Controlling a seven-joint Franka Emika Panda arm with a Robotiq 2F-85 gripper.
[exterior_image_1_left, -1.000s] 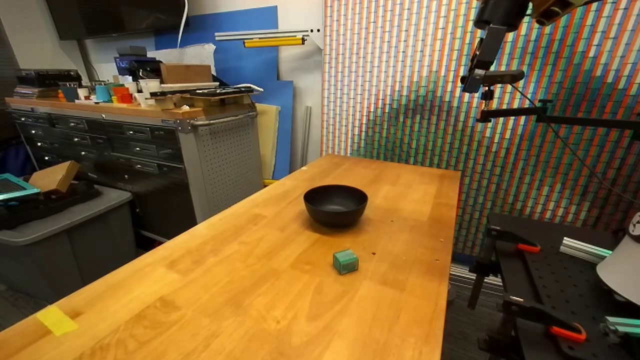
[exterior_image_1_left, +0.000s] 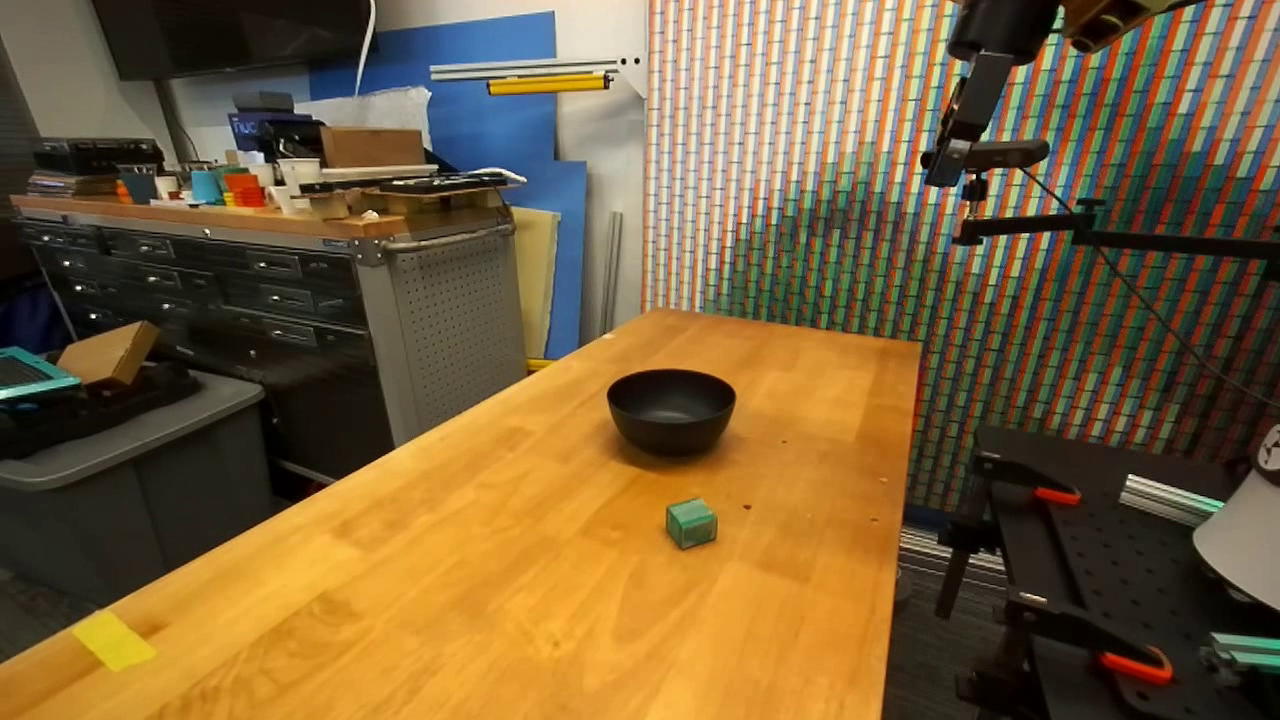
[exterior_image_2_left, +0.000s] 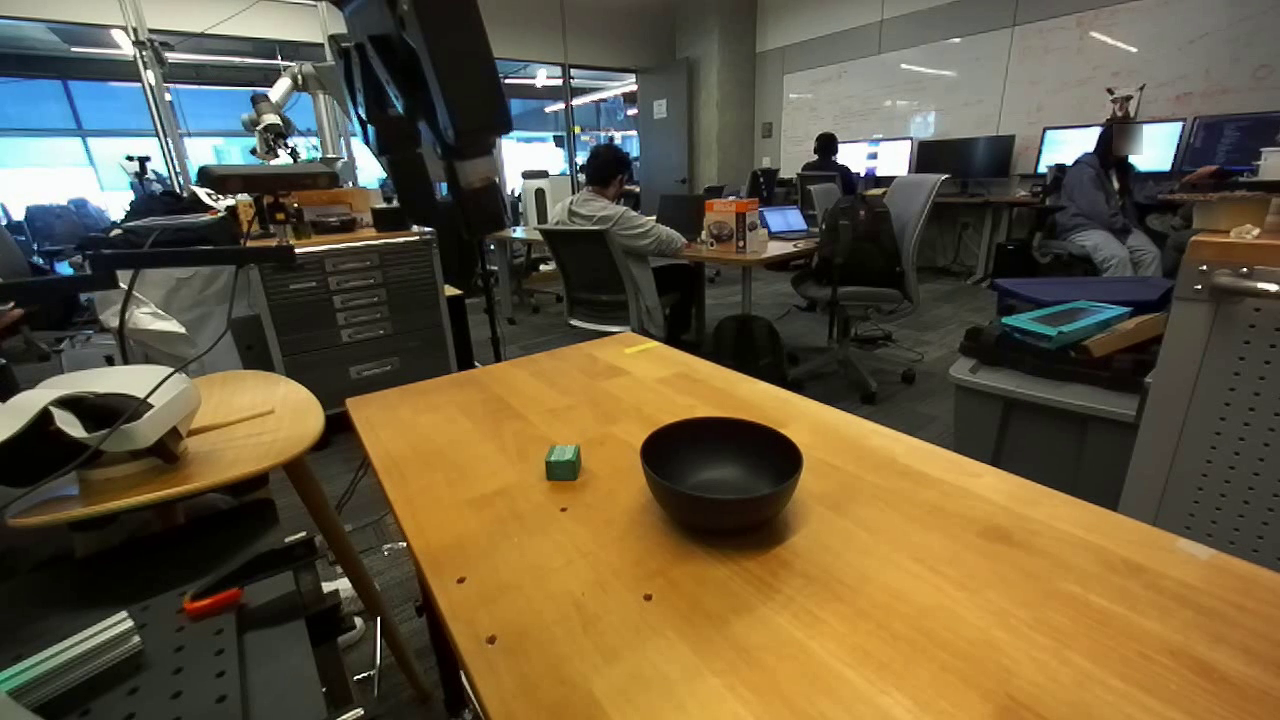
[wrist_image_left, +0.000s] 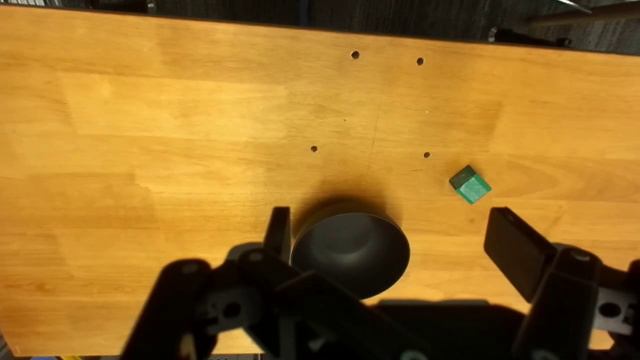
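Note:
A small green cube (exterior_image_1_left: 691, 524) rests on the wooden table, outside the round black bowl (exterior_image_1_left: 672, 412) and a short way from it. The bowl stands upright; its visible inside looks empty in the wrist view. There, the cube (wrist_image_left: 470, 185) lies to the right of the bowl (wrist_image_left: 354, 252). My gripper is open, its two fingers wide apart with nothing between them. From the side, the gripper (exterior_image_1_left: 945, 164) hangs high above the table, well clear of both cube and bowl. In exterior view 2 the cube (exterior_image_2_left: 563, 462) sits left of the bowl (exterior_image_2_left: 721, 474).
The wooden table (exterior_image_1_left: 480, 576) is otherwise bare, apart from small holes and a strip of yellow tape (exterior_image_1_left: 114, 640) near one edge. A camera on a black arm (exterior_image_1_left: 1008, 154) appears near the gripper in exterior view 1. A side stand with clamps (exterior_image_1_left: 1104, 540) is beyond the table edge.

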